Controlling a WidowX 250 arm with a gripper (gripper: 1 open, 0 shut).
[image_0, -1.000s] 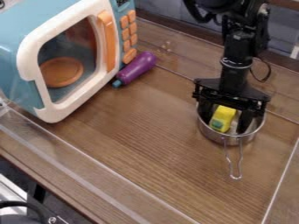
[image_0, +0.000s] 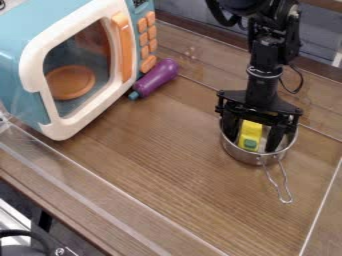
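Observation:
My black gripper (image_0: 257, 110) reaches down into a metal pot (image_0: 254, 158) with a wire handle on the right side of the wooden counter. Its fingers stand open around a yellow and green block (image_0: 250, 134) inside the pot. Whether they touch the block is hard to tell.
A toy microwave (image_0: 40, 45) in light blue and white, with orange buttons, fills the upper left. A purple eggplant (image_0: 154, 77) lies beside it. The counter's middle and lower area (image_0: 147, 190) is clear.
The pot's wire handle has swung a little to the right. The gripper remains over the pot with only slight movement.

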